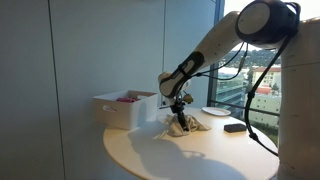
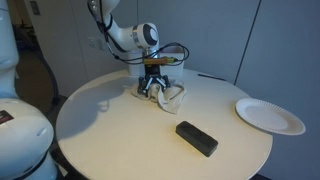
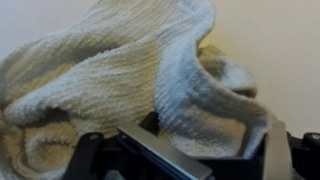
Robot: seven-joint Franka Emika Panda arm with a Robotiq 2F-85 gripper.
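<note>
A crumpled beige cloth (image 1: 183, 125) lies on the round white table (image 1: 150, 155). Seen close in the wrist view, the towel-like cloth (image 3: 110, 75) has thick folds and fills much of the picture. My gripper (image 2: 154, 88) is down at the cloth, pointing steeply at its folds. In the wrist view the gripper's fingers (image 3: 165, 155) stand part open, with cloth rising just beyond and between them. Whether both fingers touch the fabric is hard to tell.
A white box (image 1: 125, 112) with reddish contents stands at the table's back left. On the other side are a black oblong case (image 2: 197, 138) and a white paper plate (image 2: 270, 116). The table's front is bare.
</note>
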